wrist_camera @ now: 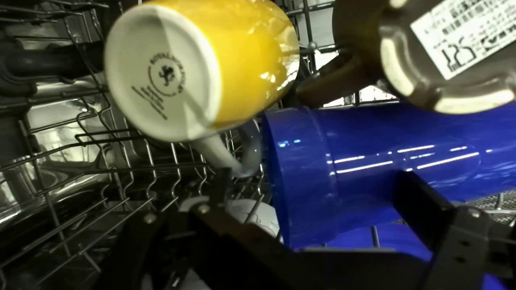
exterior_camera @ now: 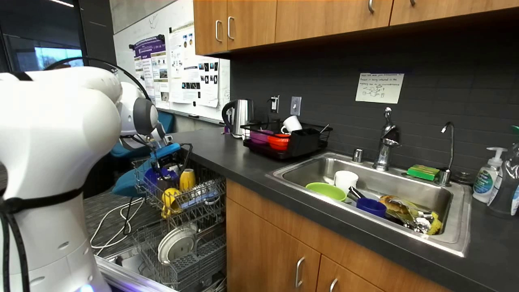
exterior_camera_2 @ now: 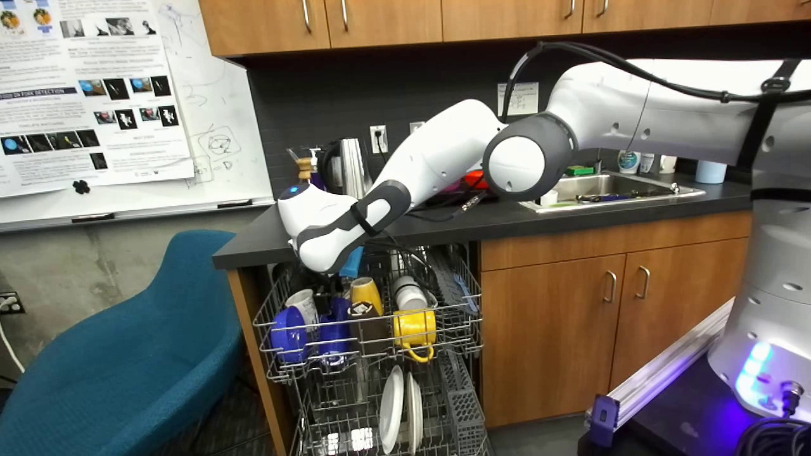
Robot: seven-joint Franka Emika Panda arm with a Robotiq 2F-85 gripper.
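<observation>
In the wrist view my gripper is open over the dishwasher's upper rack. A blue cup (wrist_camera: 333, 140) lies on its side there, with its rim end across the space between my fingers. One fingertip (wrist_camera: 222, 186) is left of that rim; the other (wrist_camera: 413, 191) overlaps the cup's side, and whether it touches cannot be told. A yellow mug (wrist_camera: 246, 58) shows its white base just above the cup. To the upper right is a dark brown mug (wrist_camera: 401, 58) with a label. In exterior view 2 the wrist hides most of my gripper.
The pulled-out upper rack (exterior_camera_2: 365, 323) also holds a blue bowl (exterior_camera_2: 289, 334) and another yellow mug (exterior_camera_2: 415, 328). Plates (exterior_camera_2: 391, 410) stand in the lower rack. The counter edge (exterior_camera_2: 243, 254) is close to the wrist. Dishes lie in the sink (exterior_camera: 316, 168).
</observation>
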